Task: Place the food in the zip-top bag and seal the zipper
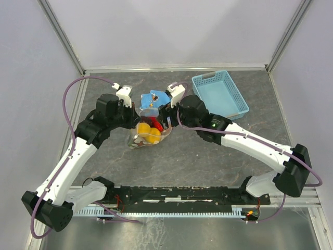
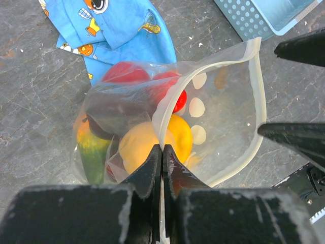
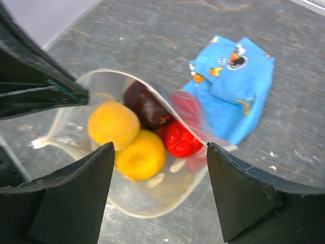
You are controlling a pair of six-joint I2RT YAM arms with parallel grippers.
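The clear zip top bag [image 2: 228, 107] lies with its mouth spread wide. Inside are a yellow-orange round food [image 3: 114, 125], a second yellow one [image 3: 140, 155], a red one [image 3: 181, 140], a dark purple one [image 3: 147, 105] and a green-and-orange one [image 2: 94, 155]. My left gripper is shut on the bag's rim at one side of the mouth. Opposite it, my right gripper stands open just outside the mouth, with nothing held between its fingers. In the left wrist view, its dark fingers [image 2: 294, 140] reach in from the right.
A blue printed cloth [image 2: 114, 33] lies just behind the bag. The light blue basket [image 1: 221, 96] at the back right looks empty. Clear table surface [image 1: 208, 161] extends in front and to the right.
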